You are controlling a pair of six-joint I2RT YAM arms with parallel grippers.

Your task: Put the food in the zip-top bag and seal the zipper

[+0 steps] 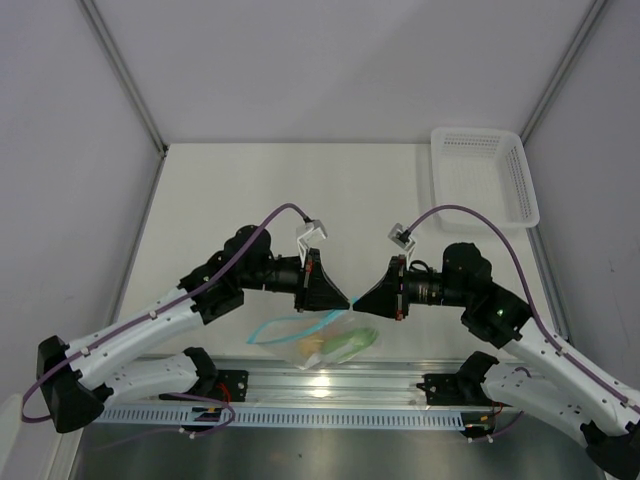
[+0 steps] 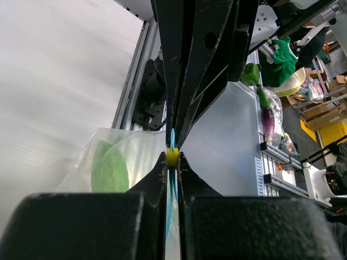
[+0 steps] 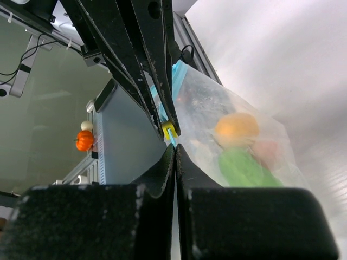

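A clear zip bag (image 1: 305,345) with a blue seal strip lies at the table's front edge, holding food: orange, pinkish and green shapes (image 3: 246,168) show through it in the right wrist view. My left gripper (image 1: 343,303) is shut on the bag's zipper, at the yellow slider (image 2: 172,156) with blue strip running through. My right gripper (image 1: 360,304) sits just beside it, facing it, shut, its fingertips at the blue strip; whether anything is held between them is hard to tell.
An empty white basket (image 1: 483,175) stands at the back right. The table's middle and left are bare. A metal rail (image 1: 310,372) runs along the front edge, below the bag.
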